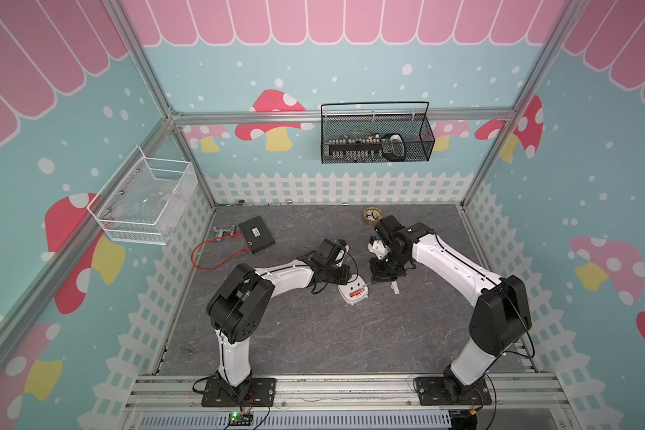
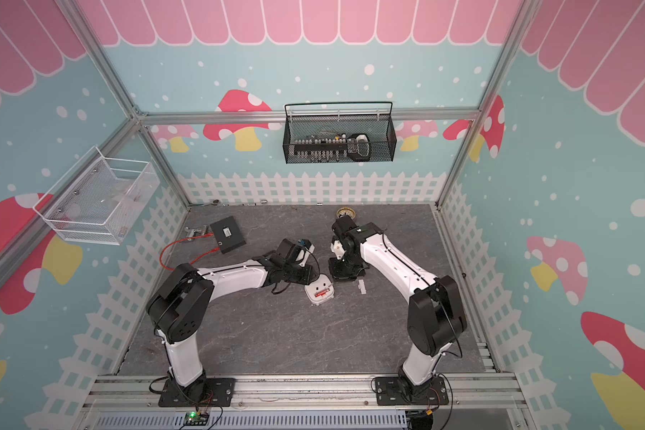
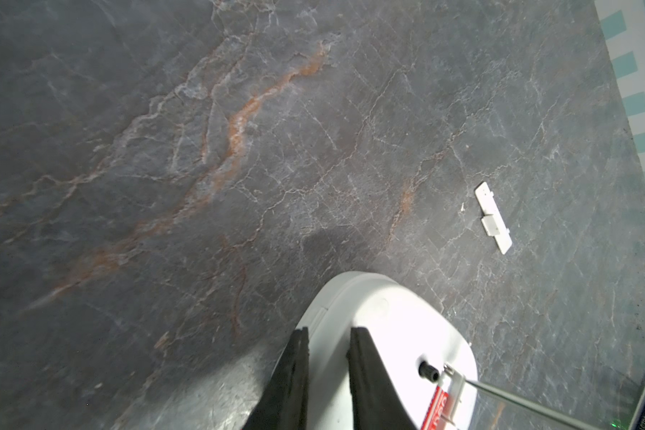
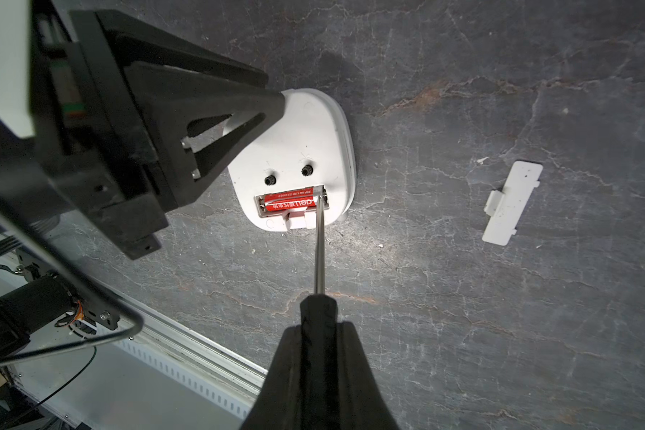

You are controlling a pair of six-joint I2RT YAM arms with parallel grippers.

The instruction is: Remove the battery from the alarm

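The white alarm [image 1: 352,288] lies back-up mid-table, its red battery [image 4: 279,199] in the open compartment. My left gripper is at the alarm's edge, fingers part open; whether they touch it I cannot tell. My right gripper is shut on a thin screwdriver [image 4: 319,258], whose shaft reaches over the battery's end in the right wrist view. The loose battery cover [image 4: 512,204] lies to the right of the alarm.
A dark box [image 1: 256,235] with a red cord lies back left. A round bowl [image 1: 372,215] stands at the back. Baskets hang on the back and left walls. The front table area is clear.
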